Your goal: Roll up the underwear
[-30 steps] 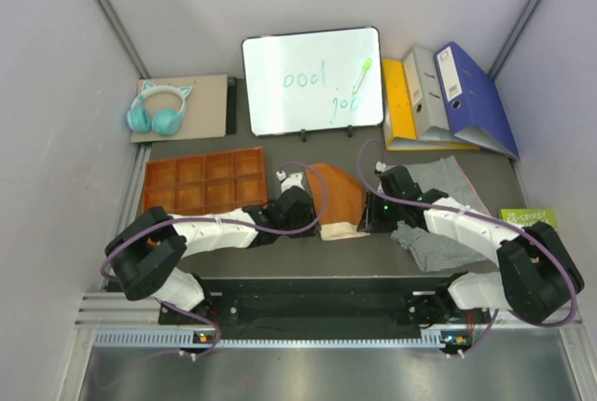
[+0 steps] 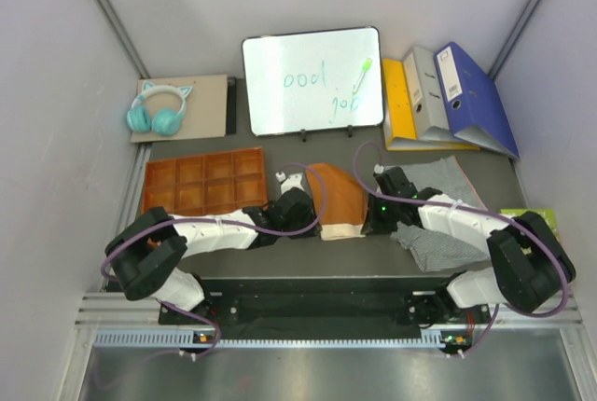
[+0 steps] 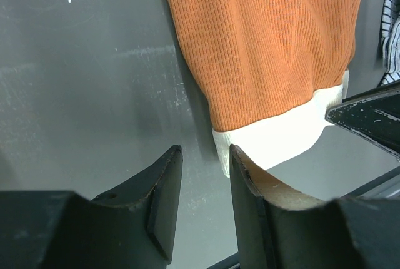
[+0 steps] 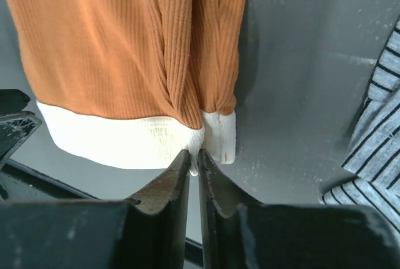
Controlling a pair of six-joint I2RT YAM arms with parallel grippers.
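The orange ribbed underwear (image 2: 338, 191) lies folded lengthwise on the dark table, its white waistband (image 2: 342, 231) toward the front edge. My right gripper is shut on the waistband near its right corner, with a small pinch of white cloth between the fingertips. At the left corner of the band, my left gripper stands part open. Its right finger (image 3: 247, 181) is right by the white corner; whether it touches the cloth I cannot tell. Nothing shows between the left fingers.
An empty brown compartment box (image 2: 205, 182) stands behind the left arm. Striped grey cloths (image 2: 438, 242) lie to the right, partly under the right arm. A whiteboard (image 2: 312, 79) and several binders (image 2: 448, 93) stand at the back. Bare table shows left of the underwear.
The right arm has shifted slightly left and inward, its gripper now at the waistband's right end. The left arm looks unmoved in the top view.
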